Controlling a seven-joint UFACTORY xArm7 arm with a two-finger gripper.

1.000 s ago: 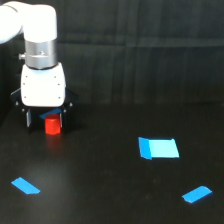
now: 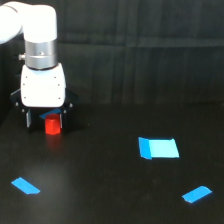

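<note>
A small red block (image 2: 53,125) is on the black table at the left of the camera view. Directly above it hangs the white hand of my arm, with the gripper (image 2: 45,119) pointing down. Its dark fingers look spread apart, one well to the left of the block and the other close by its right side. Against the dark background the fingertips are hard to make out. Contact between finger and block cannot be judged.
A pale blue square (image 2: 164,149) edged with brighter blue tape lies right of centre. Blue tape strips mark the front left (image 2: 26,186) and front right (image 2: 196,194). Between them the table is bare. A dark curtain (image 2: 140,50) closes off the back.
</note>
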